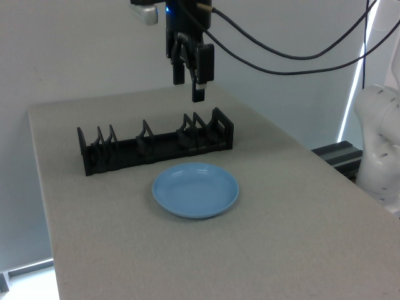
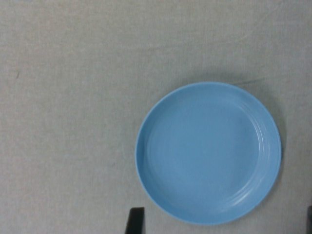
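Observation:
A light blue plate [image 1: 195, 190] lies flat on the table; in the wrist view the plate [image 2: 207, 151] fills the middle right. Behind it in the top view stands a long black rack [image 1: 162, 142] with several upright dividers. My gripper [image 1: 189, 90] hangs in the air high above the plate, fingers pointing down and apart with nothing between them. The tips of its fingers show at the bottom edge of the wrist view.
The table [image 1: 144, 250] is clear in front of the plate and at its sides. A white robot body [image 1: 378, 144] stands beyond the right edge. Black cables loop from my arm across the upper right.

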